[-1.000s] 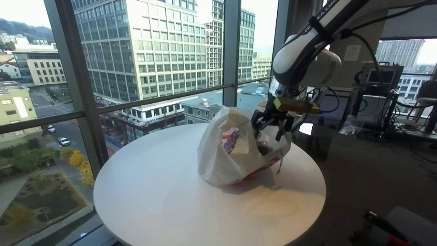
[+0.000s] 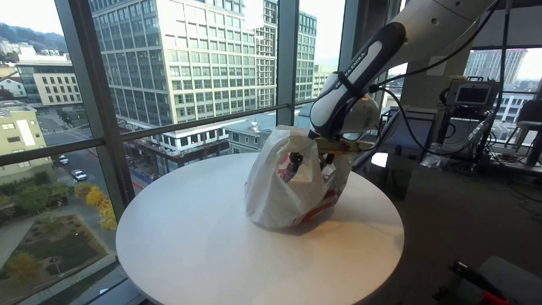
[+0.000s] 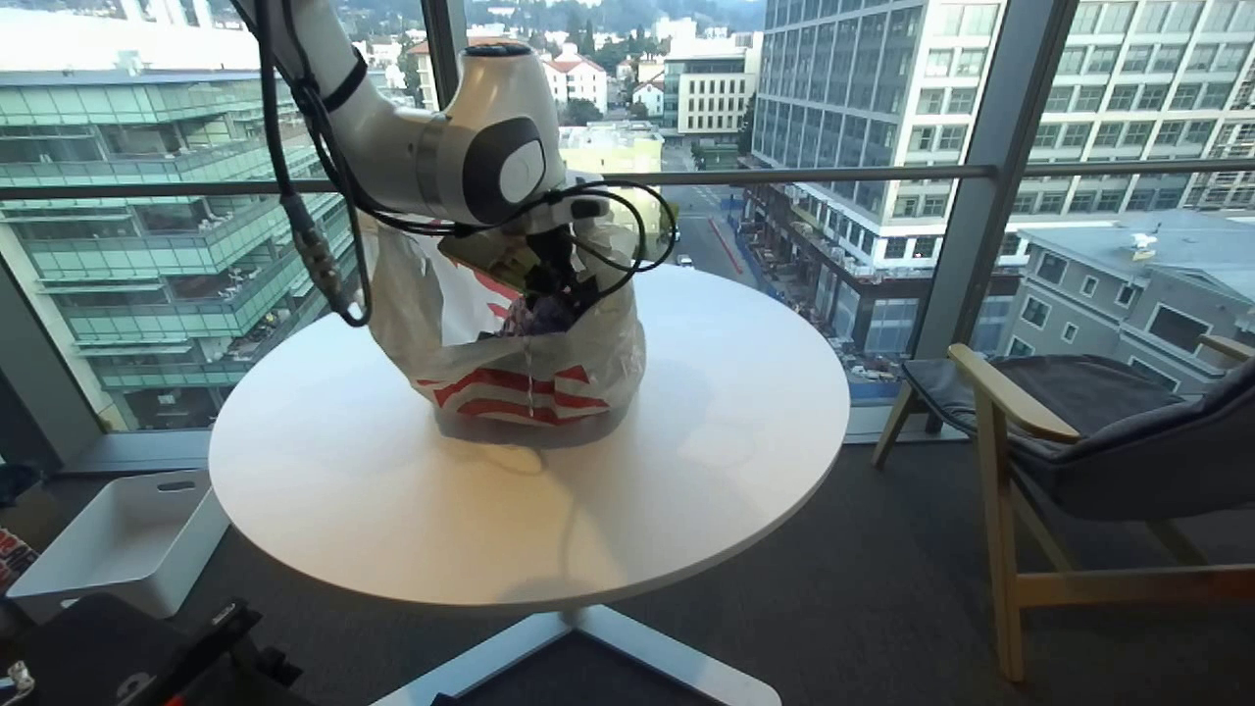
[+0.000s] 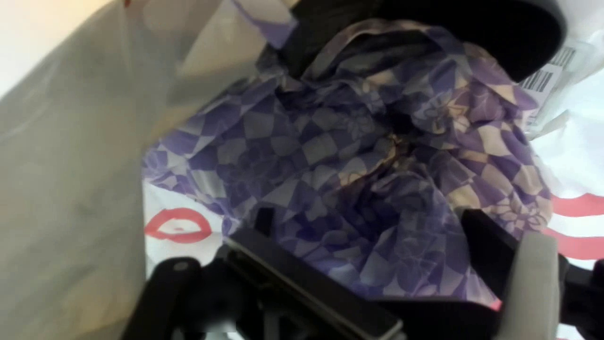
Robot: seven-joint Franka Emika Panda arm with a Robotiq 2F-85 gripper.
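A white plastic bag with red print [image 2: 274,198] stands on the round white table [image 3: 706,471]. Inside it lies a crumpled purple checkered cloth [image 4: 328,153], which fills most of the wrist view. My gripper reaches down through the bag's opening and is open over the cloth, one finger at each side of it. Whether the fingertips touch the cloth I cannot tell. In the exterior views the bag partly hides the gripper. A black rounded object [image 4: 481,34] sits beyond the cloth in the bag, near a barcode label [image 4: 541,79].
The bag's translucent side [image 4: 73,198] rises close by the gripper on the left of the wrist view. Bare table surrounds the bag. A white bin [image 3: 129,541] and a wooden-armed chair [image 3: 1059,435] stand on the floor, with windows behind the table.
The arm has moved down and to the left in exterior view 1. My gripper, earlier above the bag's right side, is now inside its opening. The bag's right side has shifted inward.
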